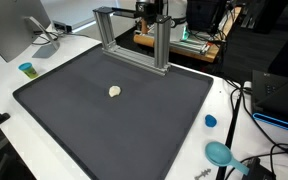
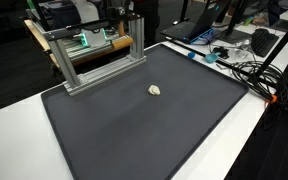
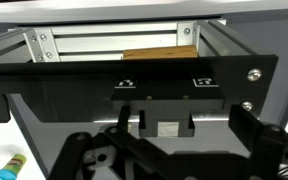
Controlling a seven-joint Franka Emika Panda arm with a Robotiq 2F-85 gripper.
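Note:
In the wrist view my gripper is open, its dark fingers spread wide on either side of the picture. Between them, a black handle-like block point(image 3: 167, 105) projects from the dark front panel point(image 3: 44, 78) of a metal-framed drawer unit. Whether any finger touches that block cannot be told. Behind the panel lies a brown wooden piece point(image 3: 161, 53). The unit's silver frame point(image 2: 106, 68) stands at one edge of the grey board. A small cream lump point(image 1: 114, 91) rests alone on the board, well apart from the frame.
The grey board point(image 2: 144, 120) is otherwise bare. Beyond its edges are a green and yellow cup point(image 1: 27, 70), a blue lid-like piece point(image 1: 210, 121) and a teal ladle-shaped item point(image 1: 222, 154). Cables point(image 2: 254, 73) lie tangled at the far side.

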